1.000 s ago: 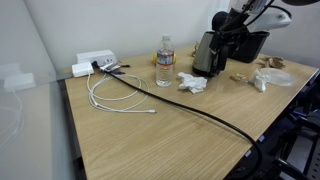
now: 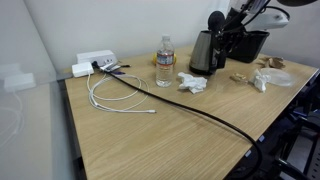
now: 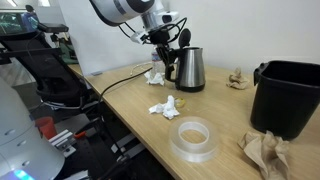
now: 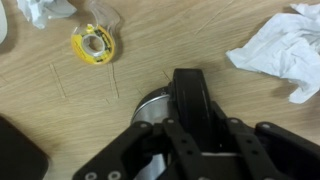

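Note:
A metal kettle [image 3: 190,72] with a black handle stands upright near the back of the table. My gripper [image 3: 168,64] is at its handle side. In the wrist view the black handle [image 4: 190,92] lies between the dark fingers, which are shut on it. Most of the kettle's body [image 4: 152,108] is hidden under the gripper there. Exterior view 1 has the kettle [image 2: 202,52] partly behind the arm. Whether its base touches the table is hard to tell.
A water bottle [image 2: 165,65] and crumpled tissue [image 2: 192,83] stand left of the kettle. Tape rolls [image 4: 95,44] [image 3: 193,139], brown paper [image 3: 268,153] and a black bin [image 3: 286,98] are nearby. A black cable [image 2: 190,106] crosses the table, whose front left is clear.
The gripper and the arm's end have moved slightly to the left. The kettle has shifted a little with them; bottle, tissue and cables have stayed put.

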